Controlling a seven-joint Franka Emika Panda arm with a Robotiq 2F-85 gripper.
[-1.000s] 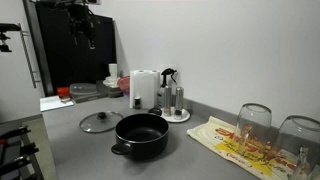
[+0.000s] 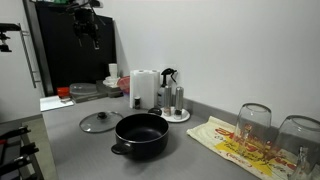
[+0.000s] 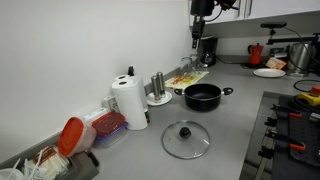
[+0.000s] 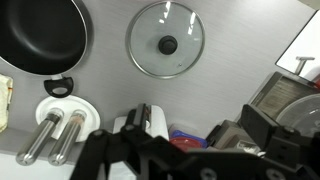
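Note:
A black two-handled pot point(image 2: 142, 135) stands without a lid on the grey counter, its inside empty in the wrist view. Beside it a round glass lid point(image 3: 186, 140) with a silver metal rim and black knob point(image 4: 168, 45) lies flat, knob up. High above the counter, clear of both, hangs my gripper. Its dark fingers point(image 4: 92, 145) are spread wide, and no object is between them. From above, the lid appears ahead of the fingers and the pot to the upper left.
A paper towel roll point(image 3: 130, 104) stands by the wall, near a white plate point(image 2: 182, 116) holding metal shakers. Two upturned glass jars point(image 2: 253, 126) rest on a patterned cloth point(image 2: 222, 137). Red-lidded containers point(image 3: 106, 123) crowd the other end. Counter in front of the lid is bare.
My gripper has shifted slightly to the right in exterior view 1, still high up. Pot and lid have not moved.

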